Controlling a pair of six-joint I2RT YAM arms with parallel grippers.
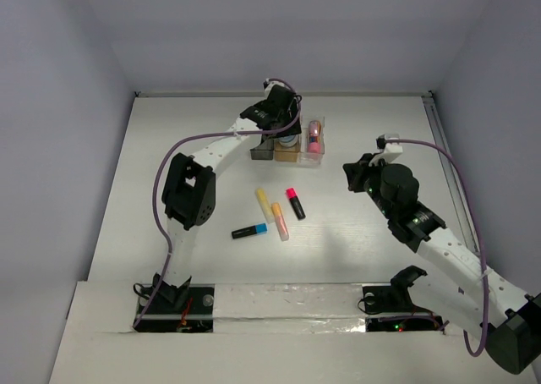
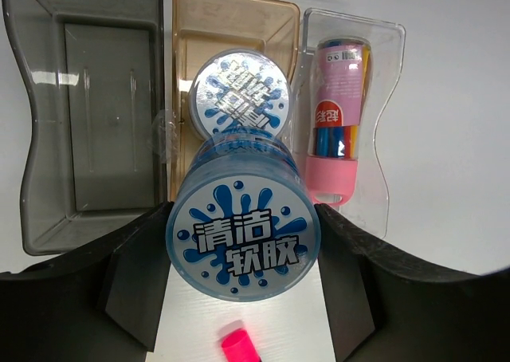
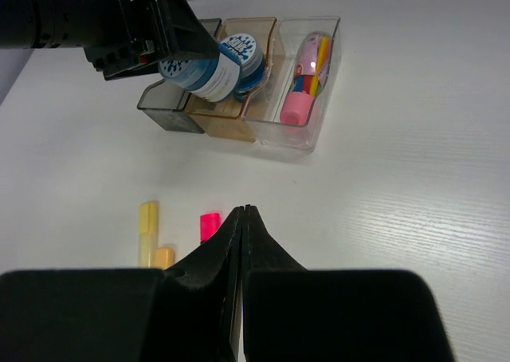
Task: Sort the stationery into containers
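A blue jar with a white label (image 2: 243, 250) sits between the fingers of my left gripper, which touch it on both sides. It hangs tilted over the near part of the amber container (image 2: 239, 15), where a second blue jar (image 2: 241, 93) stands. The clear container (image 2: 390, 55) on the right holds a pink-capped tube of coloured sticks (image 2: 339, 115). On the left, the grey container (image 2: 111, 115) is empty. My right gripper is shut, nothing between its fingers, above the table right of the markers.
On the table lie a yellow marker (image 1: 265, 205), an orange-capped marker (image 1: 280, 222), a black marker with a pink cap (image 1: 296, 205) and a black marker with a blue cap (image 1: 248, 231). Free table surrounds them. The left arm crosses beside the containers.
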